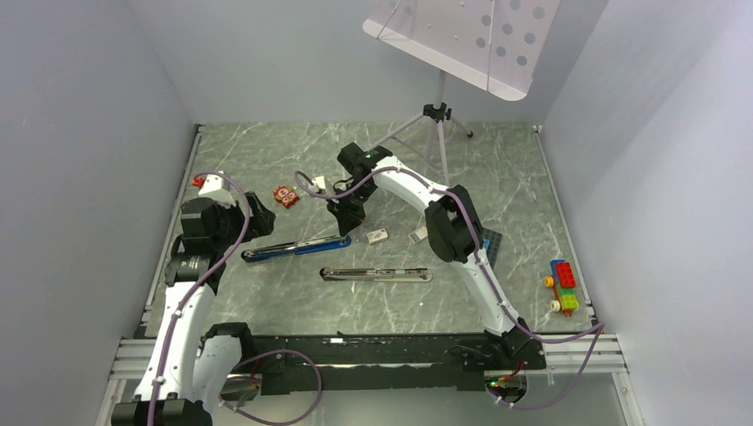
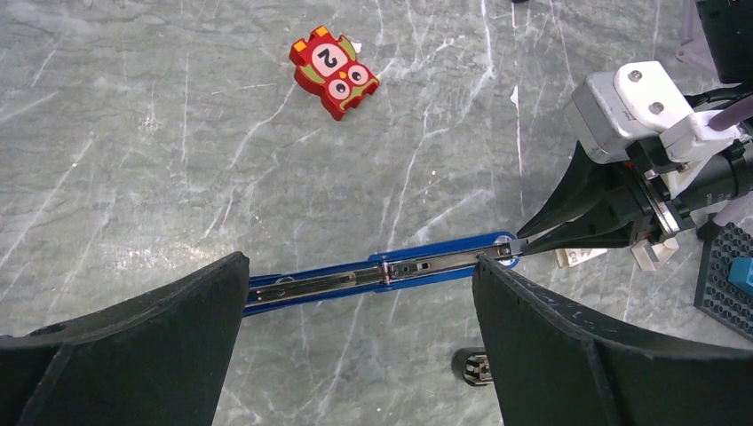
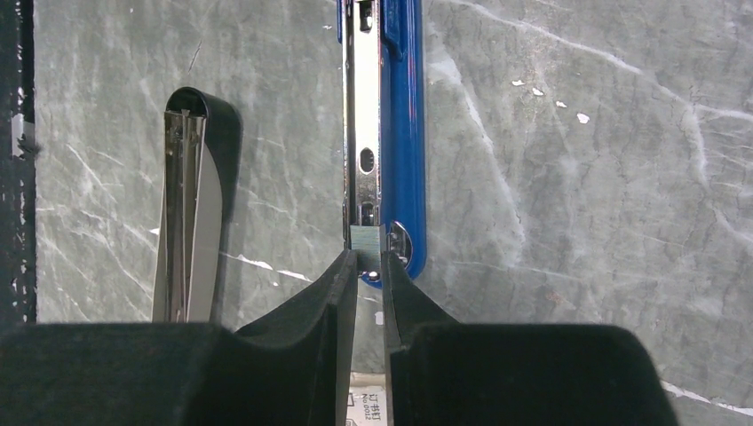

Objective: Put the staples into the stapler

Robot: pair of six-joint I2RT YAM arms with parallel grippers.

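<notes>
The blue stapler (image 1: 302, 246) lies opened on the marble table, its metal channel facing up. A small silvery strip of staples (image 3: 368, 238) sits at the channel's end, where the fingertips of my right gripper touch or nearly touch it; the fingers stand slightly apart, and whether they grip it is unclear. My left gripper hangs open over the left part of the stapler, nothing between its fingers. A silver-grey stapler (image 1: 377, 275) lies nearer the front edge, and a small staple box (image 1: 377, 235) lies to the right of the blue one.
A red owl block (image 1: 285, 195) lies behind the blue stapler. A grey stand (image 1: 439, 142) rises at the back. A dark studded plate (image 2: 724, 275) and a toy brick car (image 1: 562, 286) are at the right. The back left is mostly clear.
</notes>
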